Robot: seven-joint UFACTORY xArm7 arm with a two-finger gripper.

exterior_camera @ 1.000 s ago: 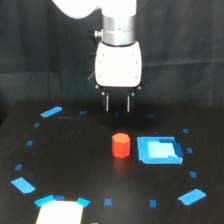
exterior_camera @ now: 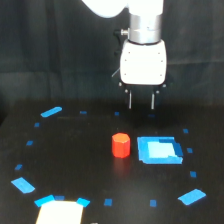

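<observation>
The white robot arm's gripper (exterior_camera: 141, 98) hangs in the upper middle of the camera view, open, with its two thin fingers apart and nothing between them, above the table. Below it to the left stands a red hexagonal object (exterior_camera: 121, 145). To the right of that lies a blue tape-outlined square (exterior_camera: 142, 150) with a white and light-blue piece (exterior_camera: 162, 150) inside it.
The dark table (exterior_camera: 80, 160) carries small blue tape marks and strips. A pale cream object (exterior_camera: 60, 212) sits at the front left edge, partly cut off. Open space surrounds the red object. A dark curtain hangs behind.
The arm and gripper have moved to the right, from above the red object toward above the blue square. The objects on the table look unchanged.
</observation>
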